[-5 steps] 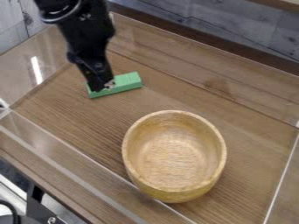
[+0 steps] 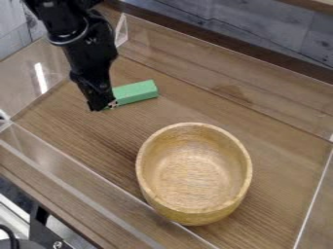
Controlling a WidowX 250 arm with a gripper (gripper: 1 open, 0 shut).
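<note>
My black gripper (image 2: 96, 101) hangs low over the left part of the wooden table, shut, with nothing visible between its fingers. A green block (image 2: 135, 91) lies flat just right of the fingertips, partly behind the gripper at its left end. A round pale wooden bowl (image 2: 194, 173) stands to the front right.
The table (image 2: 247, 97) is clear at the back right and around the bowl. Its edge runs along the lower left, with a dark gap and cables beyond. A grey wall (image 2: 274, 29) stands at the back.
My gripper has moved to the left, uncovering more of the green block. The block and bowl stay where they were.
</note>
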